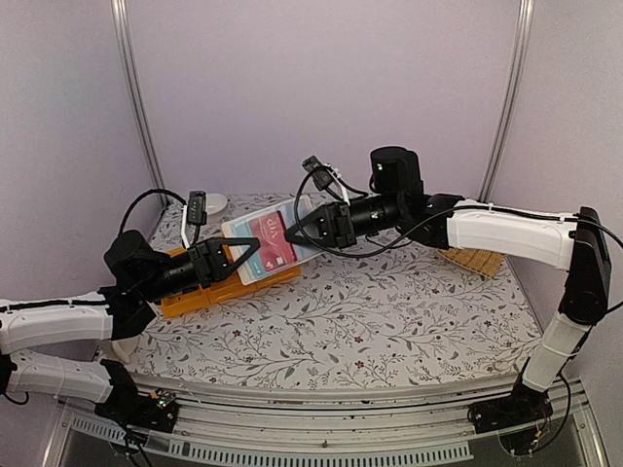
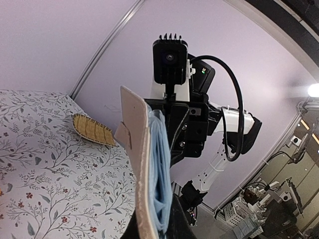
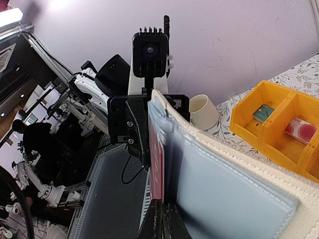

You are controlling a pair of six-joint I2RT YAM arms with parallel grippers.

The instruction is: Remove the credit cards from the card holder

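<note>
The pale card holder (image 1: pixel 238 229) is open and hangs between the two arms, showing light-blue inner pockets (image 3: pixel 224 184). A red card (image 1: pixel 273 243) lies against its inner face, partly covered by fingers in the top view. My left gripper (image 1: pixel 251 253) is shut on the card holder, whose cream outer side (image 2: pixel 137 129) rises edge-on from the fingers in the left wrist view. From the other side, my right gripper is shut with its tips at the edge of the red card (image 3: pixel 156 169), which runs down between them.
Below the left arm stands an orange compartment tray (image 1: pixel 229 292); the right wrist view shows a green box (image 3: pixel 263 113) and a pink-and-white box (image 3: pixel 300 130) inside. A white cup (image 3: pixel 203 112) and a woven tray (image 2: pixel 93 130) are also about. The table's middle is clear.
</note>
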